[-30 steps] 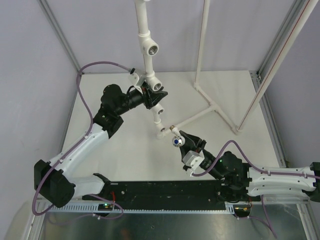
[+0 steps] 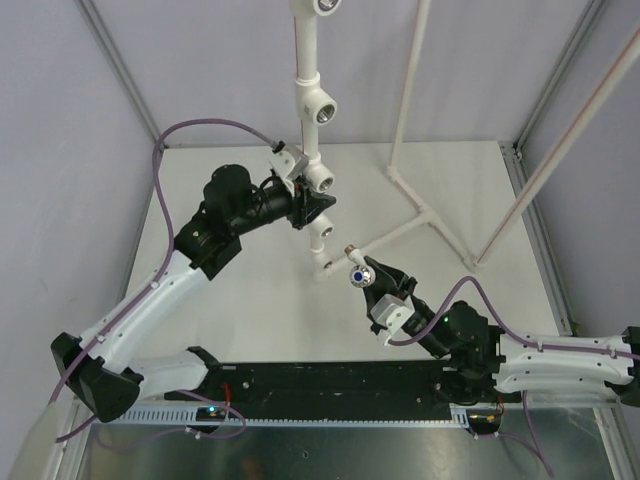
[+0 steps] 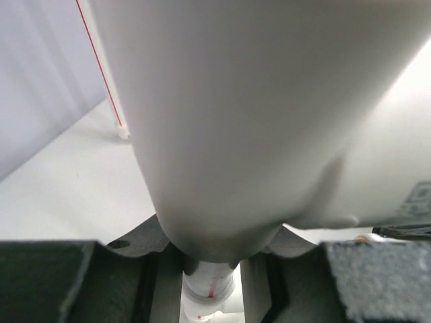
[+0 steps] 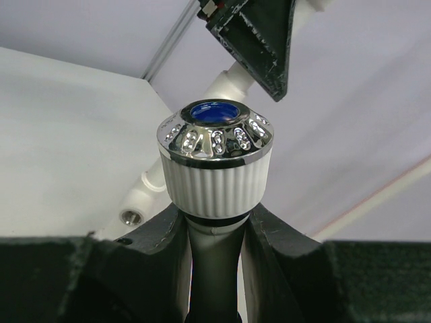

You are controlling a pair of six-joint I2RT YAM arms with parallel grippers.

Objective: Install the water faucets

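Note:
A white vertical pipe point(image 2: 308, 130) with several side sockets stands at centre on a white base frame. My left gripper point(image 2: 305, 197) is shut on it just below a socket fitting point(image 2: 318, 178); in the left wrist view that fitting point(image 3: 256, 134) fills most of the frame. My right gripper point(image 2: 378, 290) is shut on a white faucet point(image 2: 360, 272) with a chrome, blue-centred cap point(image 4: 214, 134), held to the lower right of the pipe, apart from it, its brass end toward the pipe. A lower socket point(image 4: 131, 217) shows in the right wrist view.
Thin white rods point(image 2: 410, 80) of the frame rise at the back and right from base pipes point(image 2: 430, 217) on the white board point(image 2: 210, 315). Grey panels enclose both sides and the back. The board's front left is clear.
My left gripper has shifted with it. The faucet's end is now apart from the pipe.

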